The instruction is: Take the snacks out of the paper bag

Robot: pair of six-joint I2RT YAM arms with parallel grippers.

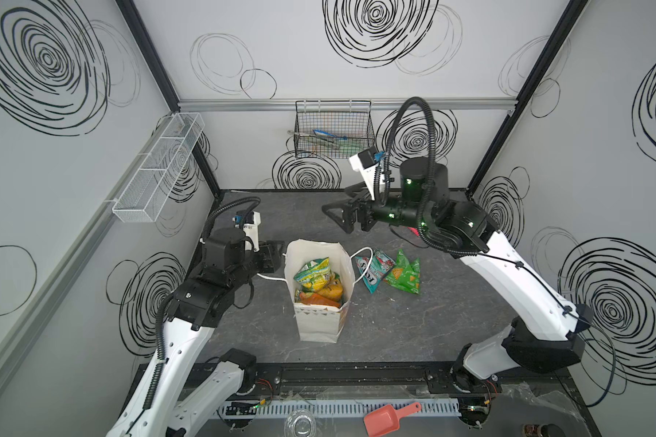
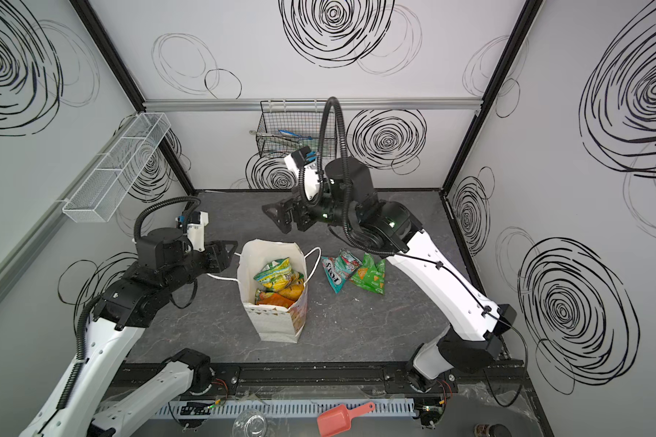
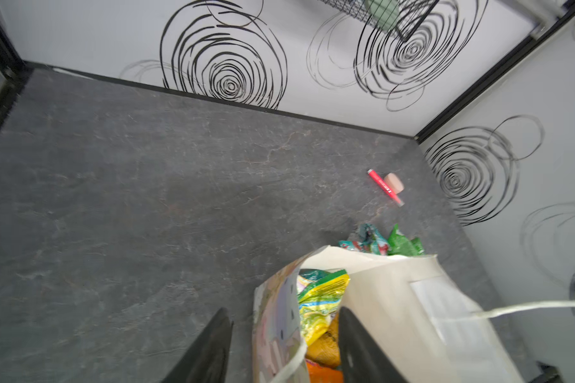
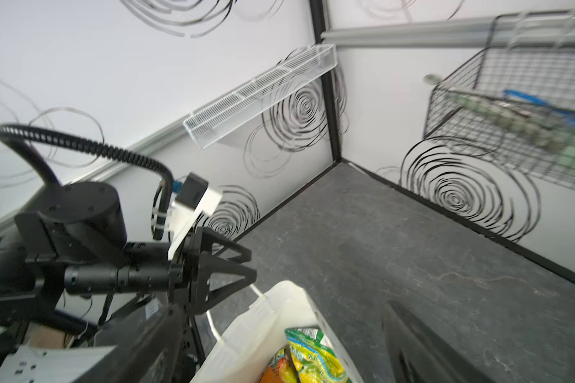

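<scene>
The white paper bag [image 1: 319, 327] stands upright, its mouth open. Inside it are a yellow-green snack packet [image 1: 313, 275] and orange packets [image 2: 275, 299]. Two snacks lie on the table right of the bag: a teal packet [image 1: 375, 269] and a green one [image 1: 404, 274]. By the bag's left rim is my left gripper [image 1: 277, 255], its fingers apart; the bag's rim shows between them in the left wrist view, but no grip on it is visible. My right gripper [image 1: 335, 209] hangs open and empty, above and behind the bag.
White string handles [image 1: 368, 262] stick out at both sides of the bag. A red marker [image 3: 384, 186] lies at the back right. Wire baskets hang on the back wall [image 1: 334, 131] and left wall [image 1: 156, 167]. The table's back left is clear.
</scene>
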